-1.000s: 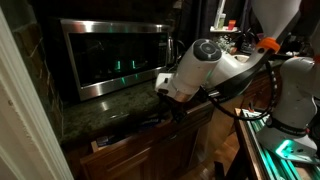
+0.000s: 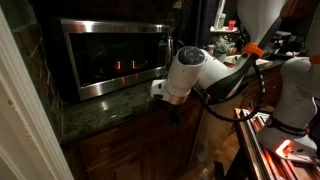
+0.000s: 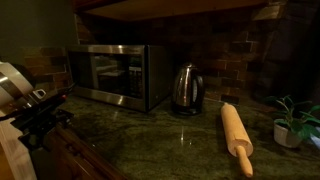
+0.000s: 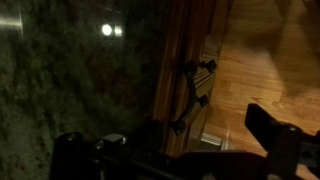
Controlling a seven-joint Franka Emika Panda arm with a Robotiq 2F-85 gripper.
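My gripper points down beside the counter's front edge, its two fingers spread wide apart and nothing held between them. In the wrist view, a dark handle (image 4: 189, 95) on the wooden drawer front lies ahead of the gap between the fingers. Exterior view 1 has the gripper (image 2: 168, 108) close to the drawer front (image 2: 110, 145), which looks flush below the counter. From the other side, the gripper (image 3: 40, 128) is dark and low at the left edge; whether it touches the drawer is unclear.
A microwave (image 2: 118, 55) stands on the dark stone counter (image 3: 140, 135). Further along are a kettle (image 3: 187, 90), a rolling pin (image 3: 235, 130) and a potted plant (image 3: 290, 125). Wooden floor (image 4: 255, 65) shows free beyond the handle.
A second ago a lighter wooden edge stood out below the counter; it is gone now, the drawer looking pushed in. The arm has shifted slightly. The base light turned from green to red.
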